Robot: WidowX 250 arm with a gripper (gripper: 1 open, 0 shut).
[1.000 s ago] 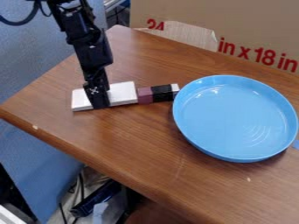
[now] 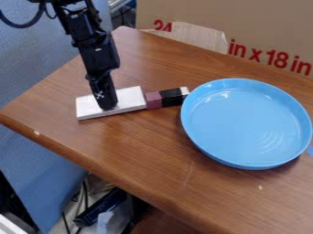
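Note:
My black gripper (image 2: 105,99) points down onto a white flat block (image 2: 127,104) on the wooden table, its tip at the block's left-middle part; whether it is open or shut is hard to make out. Beyond the white part, toward the right, a maroon section (image 2: 153,100) and a black section (image 2: 173,97) with a pale end continue in the same line. A light blue plate (image 2: 244,123) lies to the right, beside the black end.
A cardboard box (image 2: 232,27) stands along the back of the table (image 2: 159,174). The front part of the table is clear. The table's left edge drops to the floor, where bags and cables lie.
My gripper has shifted slightly over the white block since a second ago. The block seems nudged slightly to the right; the plate stays in place.

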